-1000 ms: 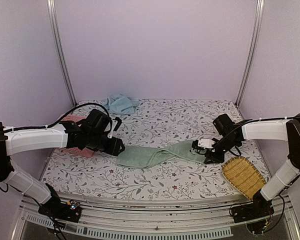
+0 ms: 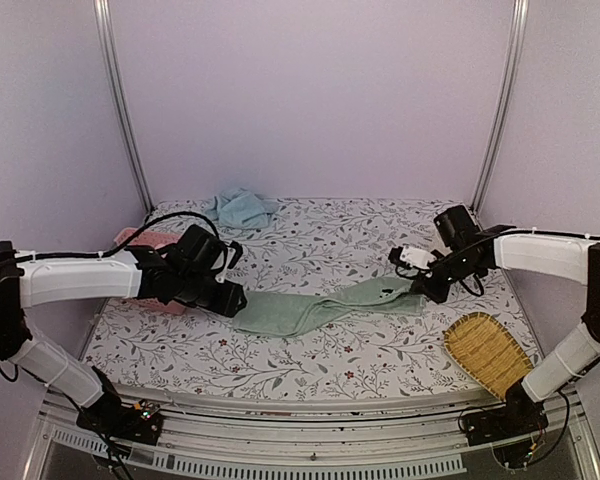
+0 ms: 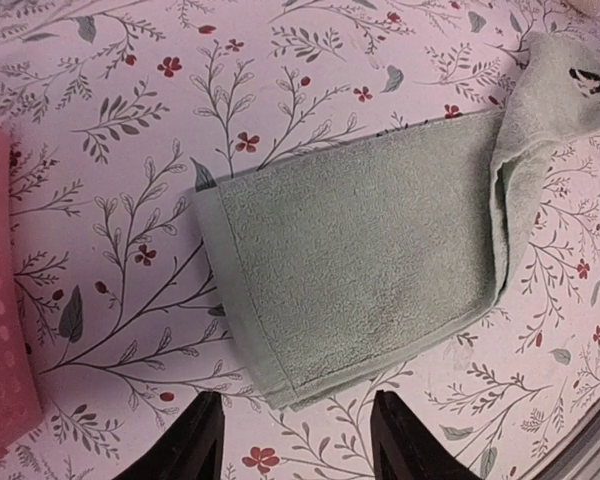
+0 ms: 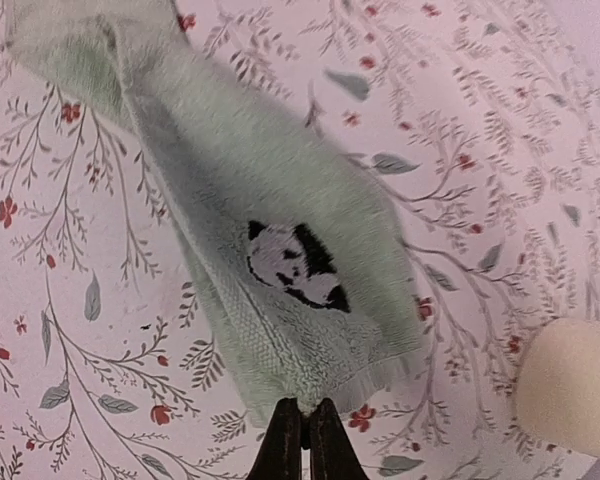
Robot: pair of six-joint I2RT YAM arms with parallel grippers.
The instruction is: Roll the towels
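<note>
A light green towel [image 2: 280, 312] lies across the middle of the table, flat at its left part and folded over along a twist toward the right. In the left wrist view the flat part of the towel [image 3: 360, 240] has straight edges. My left gripper stands open just beyond the towel's left end, nothing between its fingers. At the towel's right end my right gripper is shut on a pinched bit of the towel [image 4: 270, 310], beside a black-and-white panda patch. A blue towel [image 2: 242, 208] lies crumpled at the back left.
A pink basket [image 2: 152, 240] stands at the left, partly behind the left arm. A woven tan tray [image 2: 488, 352] lies at the front right. In the right wrist view a cream object [image 4: 570, 385] sits beside the towel. The table's back middle is clear.
The right gripper has moved back and to the right, drawing the towel's right end with it, so more of the towel shows there. The left arm has lowered a little.
</note>
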